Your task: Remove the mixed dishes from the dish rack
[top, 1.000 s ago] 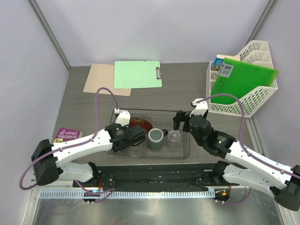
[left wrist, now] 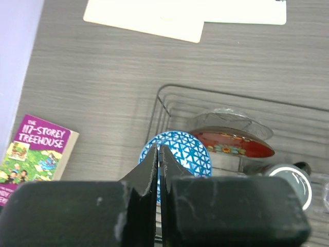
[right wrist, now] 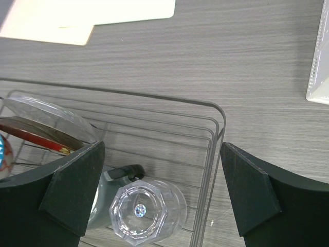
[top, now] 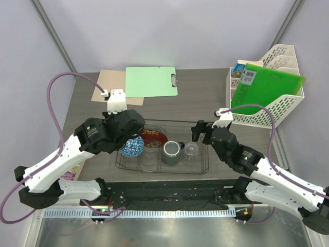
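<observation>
The wire dish rack holds a blue-and-white patterned dish, a red flowered dish on edge, a clear dish behind that, a grey-green mug and a clear faceted glass. Seen from its wrist, my left gripper is shut, its fingertips in front of the blue dish and nothing showing between them. My right gripper stands open at the rack's right end, its fingers wide apart and empty, with the glass and rack corner visible between the fingers. The left arm partly covers the rack's left end from above.
At the back lie a tan sheet and a green clipboard. A white organiser with a green folder stands at right, a book left of the rack. Bare tabletop shows behind the rack.
My left arm has risen and shifted left, uncovering the blue dish in the top view and covering most of the book. The right arm has barely moved; the dishes remain in the rack.
</observation>
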